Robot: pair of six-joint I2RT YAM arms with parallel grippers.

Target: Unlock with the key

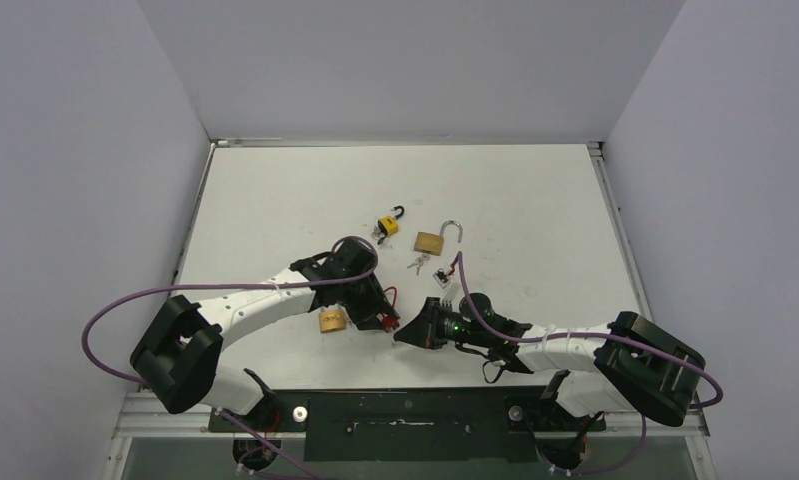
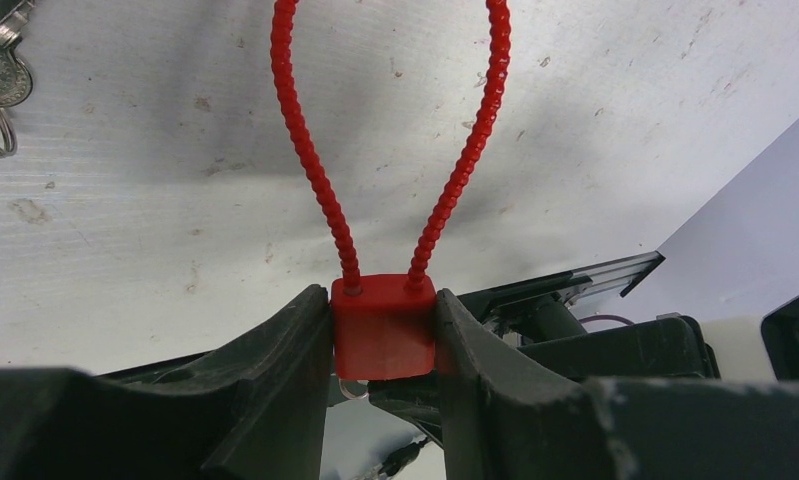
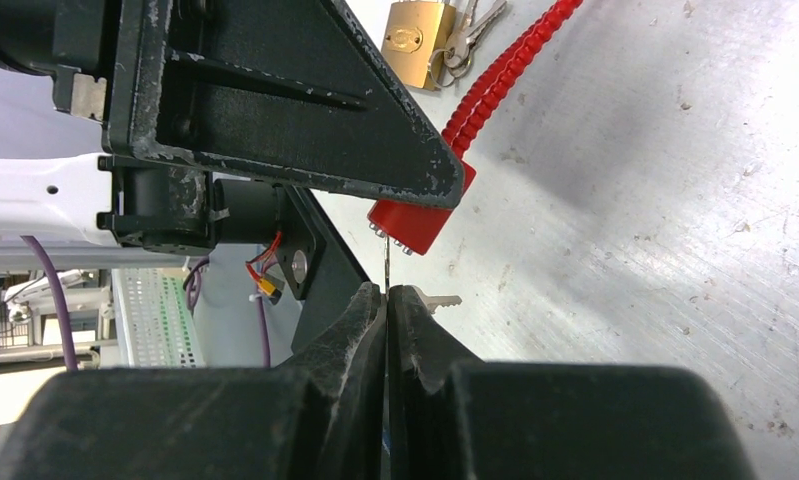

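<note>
A red padlock (image 2: 383, 345) with a long red beaded cable shackle (image 2: 313, 165) is clamped between the fingers of my left gripper. In the right wrist view, small metal studs show along the padlock's lower face. My right gripper is shut on a thin key (image 3: 386, 264), seen edge-on, its blade pointing at that face. The key's tip appears close to the padlock's lower edge; whether it touches or enters is unclear. A second key (image 3: 442, 300) sticks out sideways by the right fingertips.
A brass padlock (image 1: 332, 320) with loose keys (image 3: 465, 38) lies beside the left arm. Farther back are a yellow padlock (image 1: 388, 226), an open brass padlock (image 1: 429, 243) and more keys (image 1: 419, 262). The table's right side is clear.
</note>
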